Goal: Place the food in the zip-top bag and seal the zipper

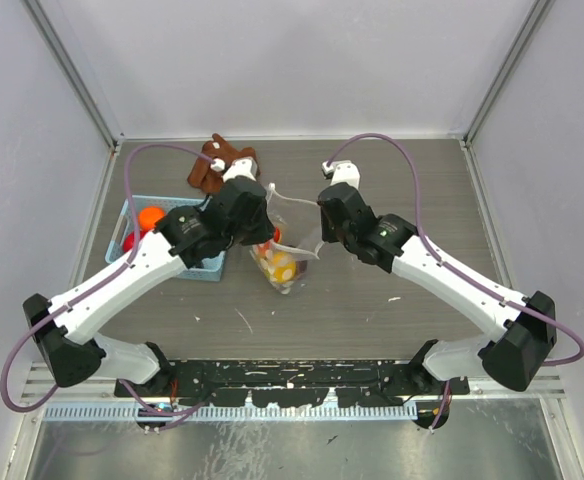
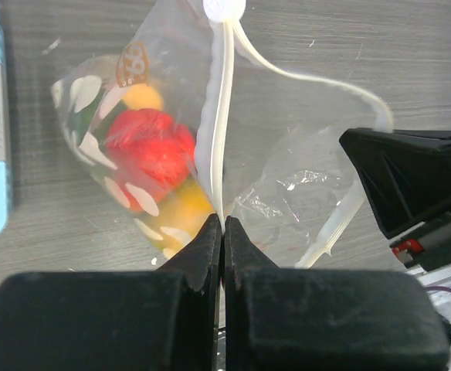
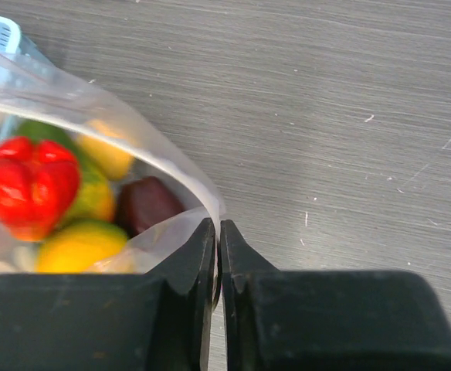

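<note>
A clear zip top bag hangs between my arms with its mouth spread. Inside are a red pepper, a yellow fruit, green produce and a dark red item. My left gripper is shut on the bag's white rim, which runs down between its fingertips. At the opposite side of the mouth, the right gripper has its fingers close together with the rim passing between them. Whether they press on it cannot be told. In the left wrist view, a dark finger of the right gripper overlaps the bag.
The blue basket stands left, partly under my left arm, with an orange fruit and a red item in it. A brown item lies at the back. The table's right side is clear.
</note>
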